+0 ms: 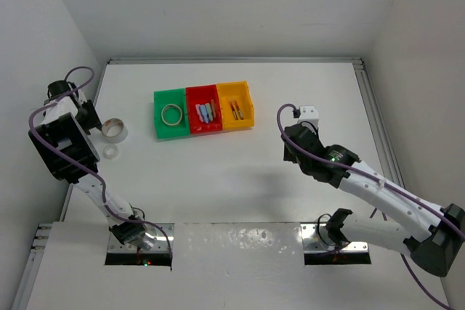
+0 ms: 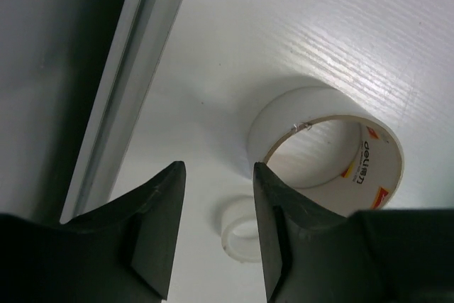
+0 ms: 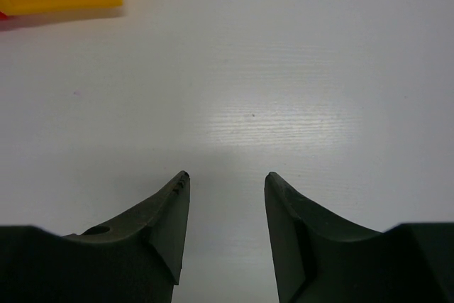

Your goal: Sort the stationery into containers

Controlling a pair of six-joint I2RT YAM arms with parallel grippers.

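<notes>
A large white tape roll (image 1: 115, 131) lies at the left of the table, with a smaller white roll (image 1: 110, 151) just in front of it. In the left wrist view, my left gripper is open above the table; the large roll (image 2: 319, 150) is beyond and right of its fingers, and the small roll (image 2: 241, 230) shows between them. Nothing is held. My right gripper stands open and empty over bare table. Three joined containers sit at the back: green (image 1: 171, 133) holding a tape ring (image 1: 171, 114), red (image 1: 205, 125) with several markers (image 1: 204, 112), yellow (image 1: 243, 123) with slim orange items (image 1: 237, 110).
A metal rail (image 2: 120, 97) and the left wall run close beside my left gripper. Another rail (image 1: 381, 125) borders the table's right side. The centre and front of the table (image 1: 218, 179) are clear.
</notes>
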